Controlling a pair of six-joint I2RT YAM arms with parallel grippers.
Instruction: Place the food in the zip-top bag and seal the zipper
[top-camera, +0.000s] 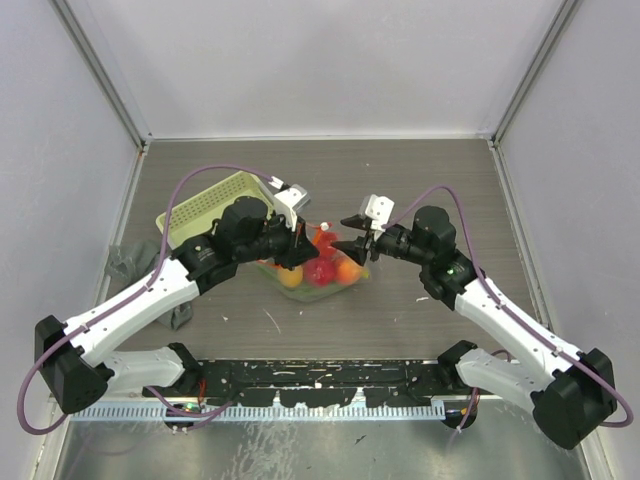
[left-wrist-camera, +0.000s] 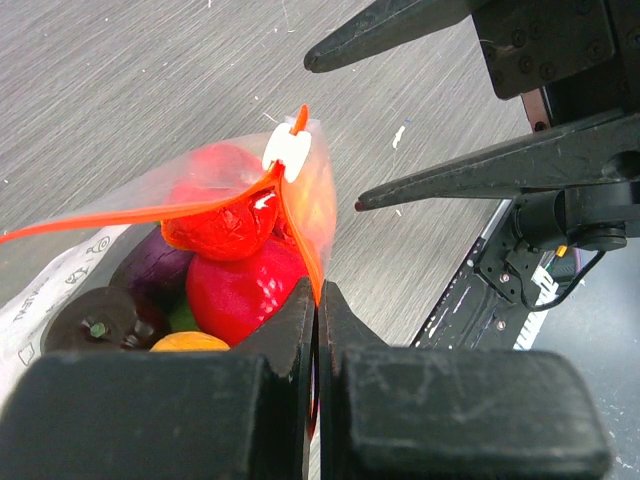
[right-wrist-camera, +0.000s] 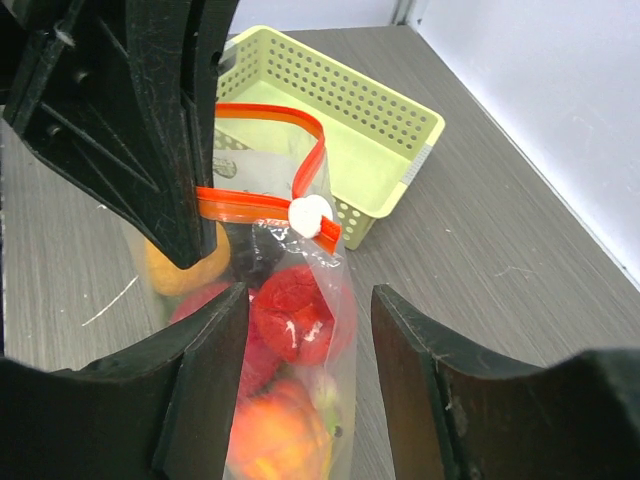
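The clear bag (top-camera: 308, 292) with an orange zipper holds several foods, among them a red one (left-wrist-camera: 245, 285), a dark purple one (left-wrist-camera: 155, 270) and an orange one (right-wrist-camera: 278, 437). Its mouth gapes, and a white slider (left-wrist-camera: 288, 151) sits at one corner of the orange zipper (left-wrist-camera: 150, 214). My left gripper is shut with the orange edge of the bag between its fingertips. Apart from the bag, my right gripper stands open facing that corner. In the right wrist view the slider (right-wrist-camera: 309, 215) shows beyond the gap between the open fingers.
A pale green basket (top-camera: 205, 210) stands at the left behind my left arm. Crumpled grey cloth (top-camera: 135, 265) lies at the left edge. The table (top-camera: 440, 180) is clear at the back right.
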